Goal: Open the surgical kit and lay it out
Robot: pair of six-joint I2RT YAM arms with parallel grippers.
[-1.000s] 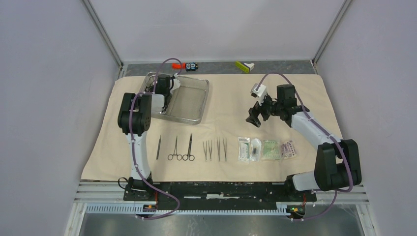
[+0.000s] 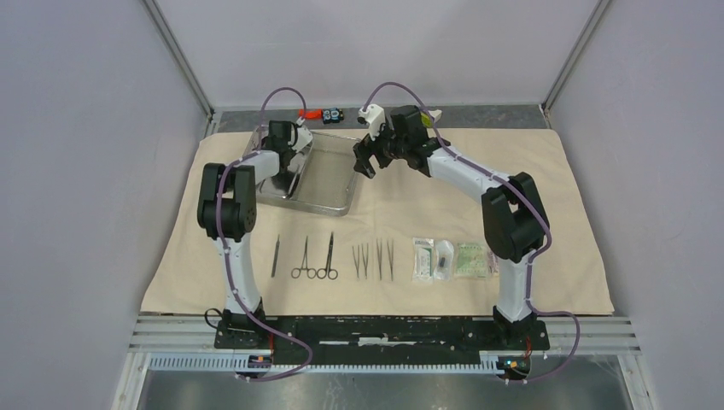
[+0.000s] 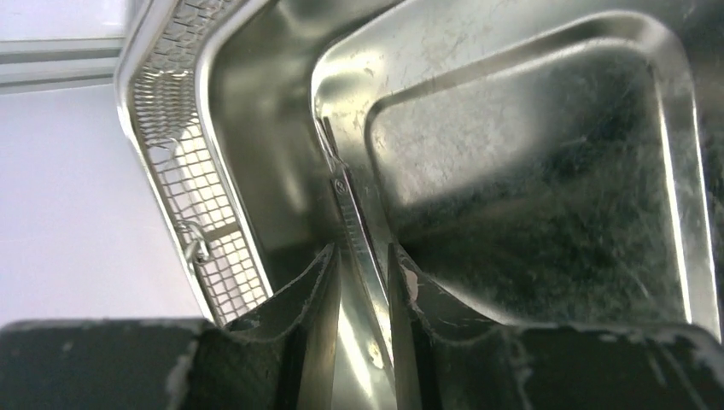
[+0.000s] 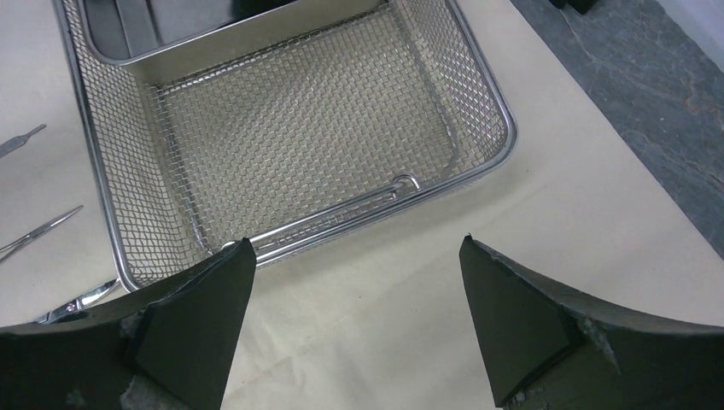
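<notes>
My left gripper reaches down into the steel tray (image 3: 546,145) inside the wire basket (image 2: 333,201), its fingertips close together at a slim metal instrument (image 3: 346,192) lying along the tray's edge; whether they grip it is unclear. My right gripper stands open just beyond the basket's right end, nothing between its fingers. On the cream cloth below lie a slim instrument (image 2: 275,256), scissor-like tools (image 2: 328,269), several tweezers (image 2: 380,260) and several packets (image 2: 470,260) in a row.
The cloth (image 2: 555,188) is clear along its right edge. Along the grey strip at the back lie small objects, red (image 2: 309,114) and black (image 2: 331,114). Walls stand on both sides and behind.
My right arm has swung up and left to beside the basket. The left arm and gripper have shifted slightly left and up, and the basket appears shifted slightly left.
</notes>
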